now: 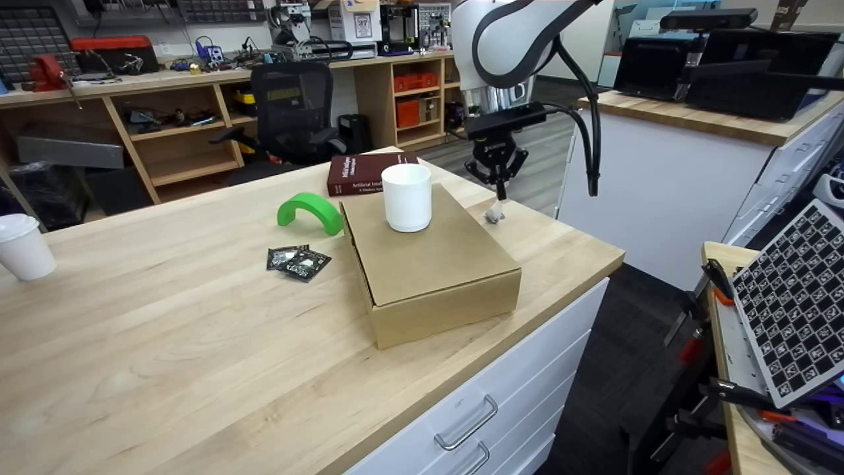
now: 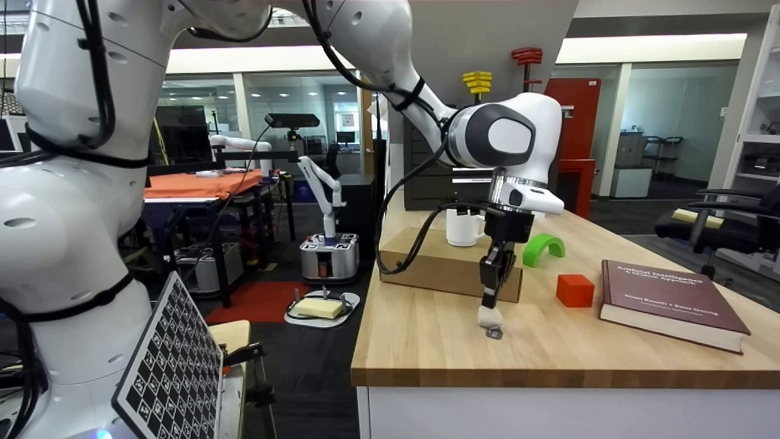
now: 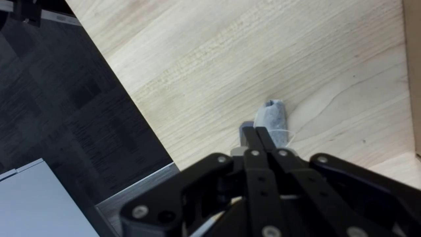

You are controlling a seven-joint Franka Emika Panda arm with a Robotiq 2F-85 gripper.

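A small pale tea bag [image 3: 276, 118] with a thin string lies on the wooden tabletop at the fingertips of my gripper. Its small grey tag [image 3: 246, 127] shows just left of the fingers. My gripper is shut, its two fingers side by side and pointing down. In exterior view 2 the tea bag [image 2: 490, 317] is right under the fingertips and seems to touch them, with the tag [image 2: 495, 333] below it. Whether a fold of the bag is pinched between the fingers cannot be made out.
A cardboard box [image 1: 443, 261] with a white mug [image 1: 407, 198] on top stands close by. Also on the table are a maroon book [image 2: 669, 296], a red cube [image 2: 574, 290], a green arch [image 1: 310, 210] and black packets [image 1: 299, 261]. The table edge is near.
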